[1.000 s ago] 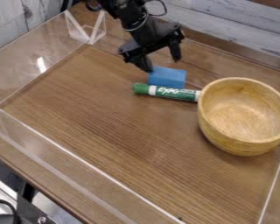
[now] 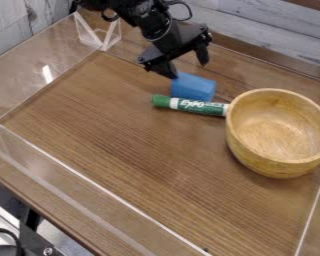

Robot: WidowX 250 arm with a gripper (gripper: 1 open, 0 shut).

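My black gripper (image 2: 179, 58) hangs over the back of the wooden table, open, just behind and above a blue block (image 2: 192, 86). A green tube with a white label (image 2: 188, 106) lies slantwise in front of the block. Whether the fingertips touch anything is hard to tell.
A large tan bowl (image 2: 276, 128) takes up the right side of the table. The front and left of the table are bare. A clear panel edge runs along the left, with dark cables at the lower left corner.
The gripper has shifted slightly, and the blue block looks slightly turned.
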